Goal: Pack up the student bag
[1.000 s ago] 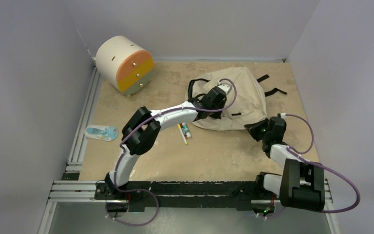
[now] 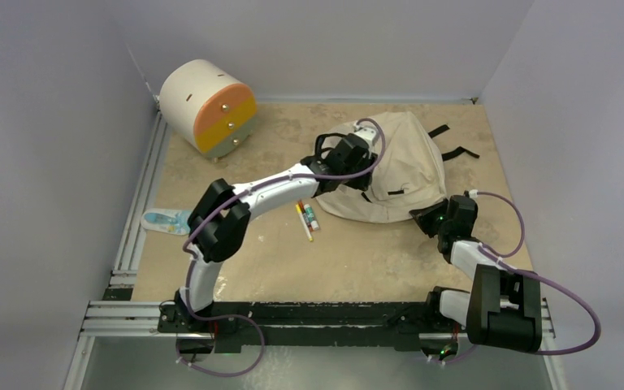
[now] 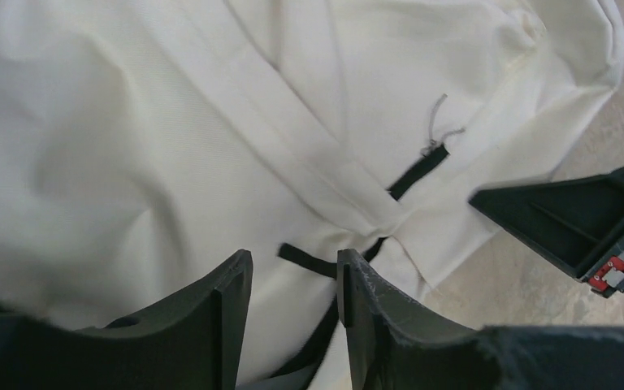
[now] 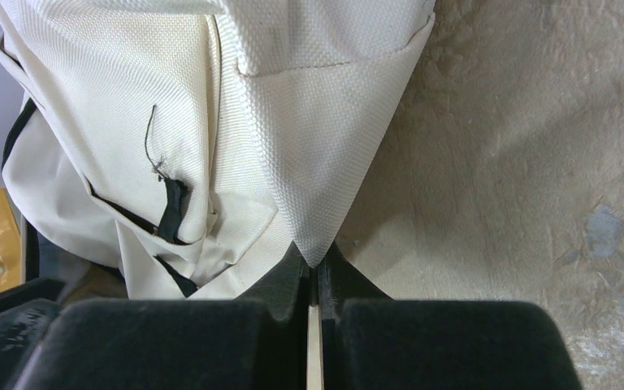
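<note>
A cream cloth bag [image 2: 410, 158] lies flat at the back of the table, its black straps [image 2: 459, 152] stretching off to the right. In the right wrist view a fold of the bag [image 4: 317, 162] narrows to a corner between the fingertips of my right gripper, which is shut on it. My left gripper is over the bag, its fingers apart and nothing gripped between them. Short black tabs [image 3: 307, 260] show on the cloth beyond those fingers. The left arm covers part of the bag in the top view.
A glue stick [image 2: 311, 216] and a yellow-ended marker [image 2: 305, 223] lie in front of the bag, with another slim item between. A blue packaged item [image 2: 162, 221] is at the left edge. A striped drawer cabinet [image 2: 211, 110] stands back left. The front middle is clear.
My left gripper has risen over the left part of the bag. The right gripper has barely moved, staying at the bag's front right corner.
</note>
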